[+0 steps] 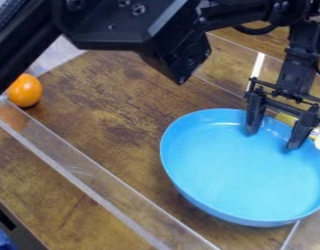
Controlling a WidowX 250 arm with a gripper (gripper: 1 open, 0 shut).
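Observation:
A large blue bowl [234, 176] rests on the wooden surface at the lower right. My black gripper [272, 137] hangs over the bowl's back right part, its two fingers apart and pointing down. I see nothing clearly held between them; a small pale yellow object lies at the bowl's rim behind the fingers, partly hidden.
An orange fruit [24, 90] sits at the left. A clear strip [98, 186] runs diagonally along the lower left, with a dark blue object [0, 234] in the corner. The wooden floor [110, 117] between orange and bowl is clear.

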